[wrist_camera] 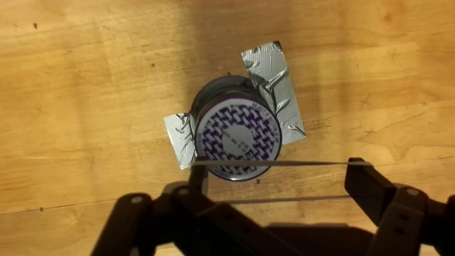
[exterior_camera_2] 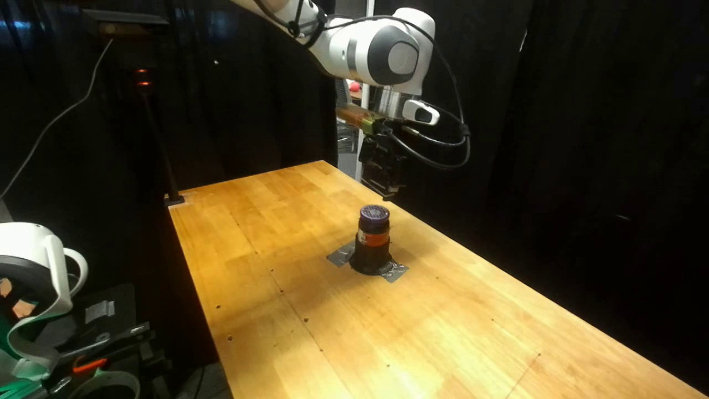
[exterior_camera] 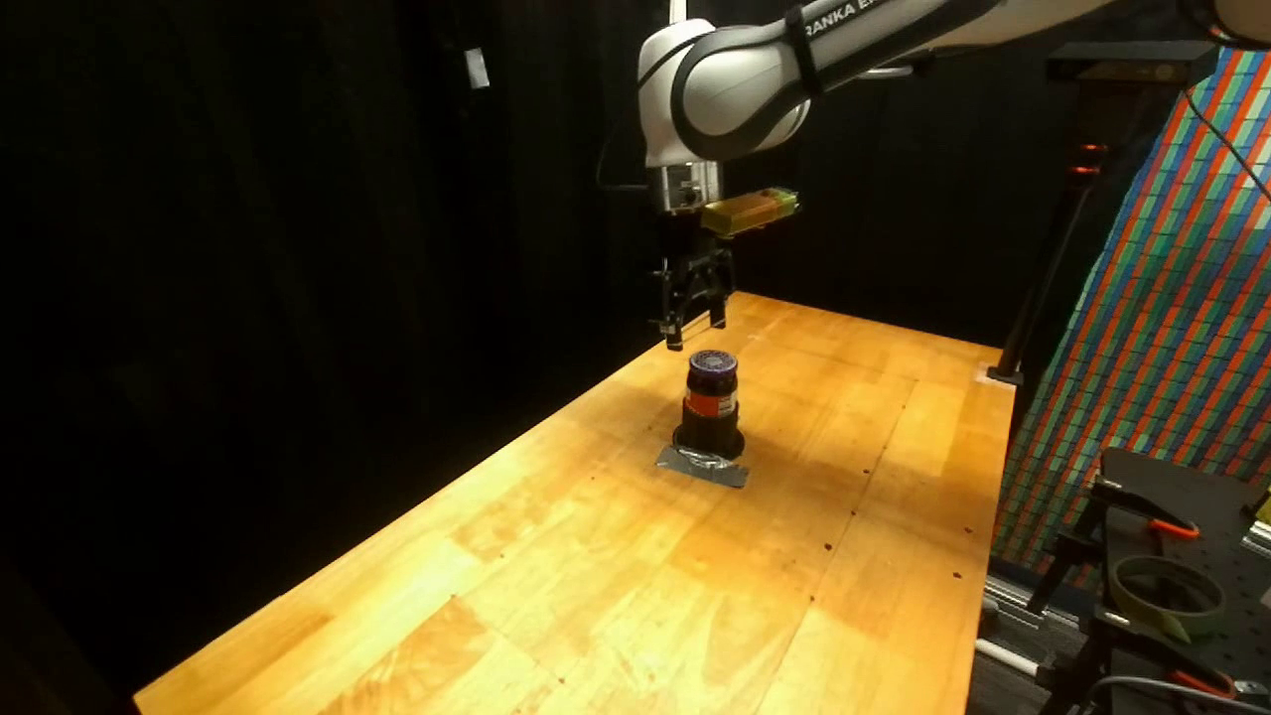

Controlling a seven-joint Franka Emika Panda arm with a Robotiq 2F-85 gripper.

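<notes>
A dark jar with a purple-and-white patterned lid and an orange label (exterior_camera: pixel 711 405) stands upright in a black round holder (exterior_camera_2: pixel 365 264) on the wooden table. Silver tape (wrist_camera: pixel 279 91) runs from both sides of the holder onto the tabletop. Above the jar, apart from it, my gripper (exterior_camera: pixel 696 333) points down and is open. From the wrist, the jar's lid (wrist_camera: pixel 239 138) lies left of the middle of the gap, with the left fingertip overlapping its lower left edge. Two thin bands (wrist_camera: pixel 281 163) stretch across from finger to finger; nothing else shows between them.
Bare wood (exterior_camera: pixel 572 560) surrounds the jar. A thin black post (exterior_camera: pixel 1027 304) rises at the table's far right corner. Beside the table, a dark side cart (exterior_camera: pixel 1192 489) carries a tape roll and clamps; a white headset (exterior_camera_2: pixel 40 259) shows there too.
</notes>
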